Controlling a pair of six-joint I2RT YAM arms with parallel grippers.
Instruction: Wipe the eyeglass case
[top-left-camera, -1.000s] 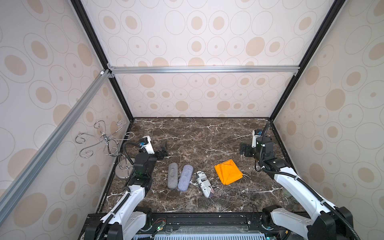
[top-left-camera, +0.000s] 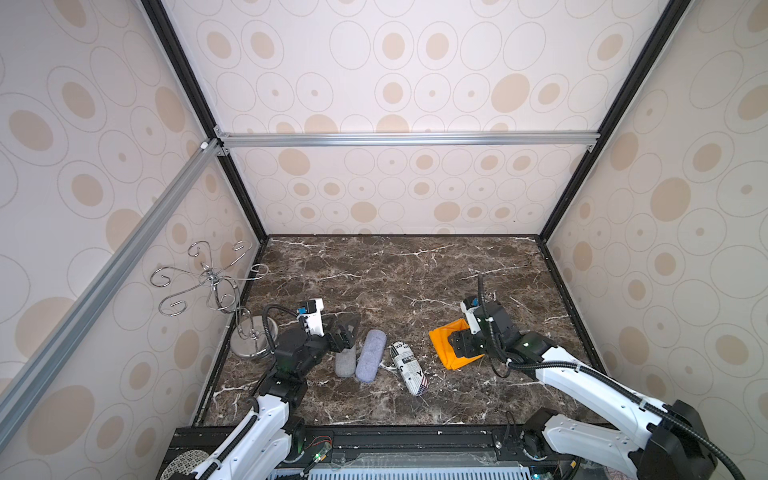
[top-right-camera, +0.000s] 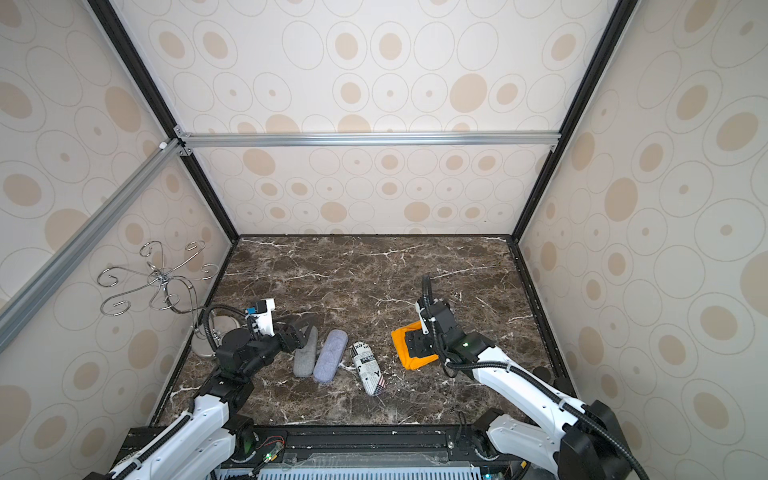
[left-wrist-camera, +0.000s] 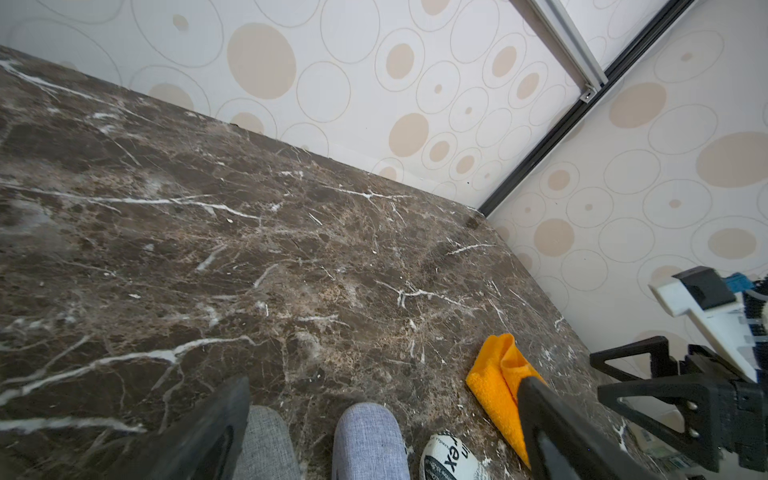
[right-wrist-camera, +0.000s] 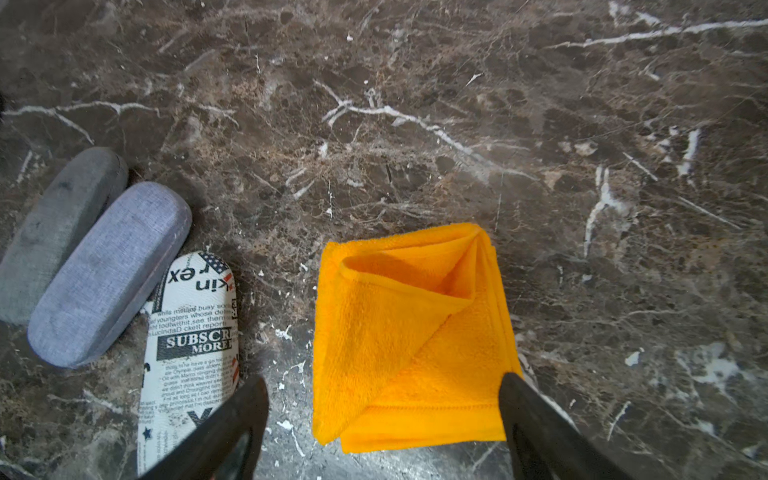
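Note:
A folded orange cloth (right-wrist-camera: 408, 344) lies on the marble table, with my right gripper open above it, its fingers either side. Left of the cloth are three cases: a newspaper-print one (right-wrist-camera: 188, 344), a lavender one (right-wrist-camera: 108, 272) and a grey one (right-wrist-camera: 56, 224). My left gripper (top-left-camera: 340, 336) hangs over the upper end of the grey case, which it partly hides in the top left view; it stands open, nothing visible between its fingers but the cases below.
A chrome rack (top-left-camera: 212, 280) stands at the far left edge beside my left arm. The back half of the table (top-left-camera: 400, 272) is clear. Walls enclose the sides and back.
My right gripper has moved left and forward over the cloth. My left gripper has moved down and right toward the cases. The objects lie where they were.

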